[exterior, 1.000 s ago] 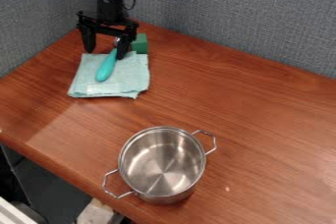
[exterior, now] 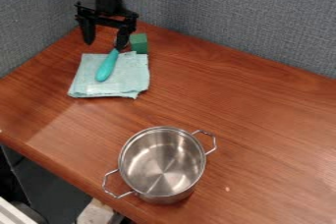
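Note:
My black gripper [exterior: 105,33] hangs at the back left, above a pale folded cloth [exterior: 89,83]. A teal elongated utensil [exterior: 105,68] lies on the cloth, its narrow end pointing toward the gripper. A green block [exterior: 140,44] stands just right of the gripper, at the back of the cloth. The gripper's fingers appear spread; whether anything is between them is hard to tell.
A steel pot [exterior: 161,164] with two handles stands at the front centre. The wooden table [exterior: 250,100] is otherwise clear on the right and middle. Grey walls border the back and left.
The gripper has risen slightly from over the teal utensil's end. The objects on the table look unmoved.

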